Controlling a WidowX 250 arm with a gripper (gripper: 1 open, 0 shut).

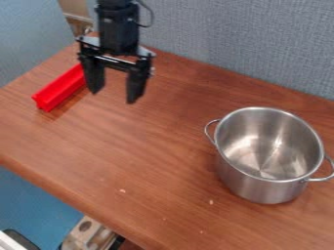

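My gripper (113, 80) hangs over the back left of the wooden table, its two black fingers spread open with nothing seen between them. A red bar-shaped object (58, 90) lies on the table just left of it, partly behind the left finger. A steel pot (265, 154) with two side handles stands upright and empty on the right.
The wooden table (144, 176) is clear in the middle and front. Grey padded walls (241, 44) rise along the back. The table's left edge drops to a blue surface (26, 190).
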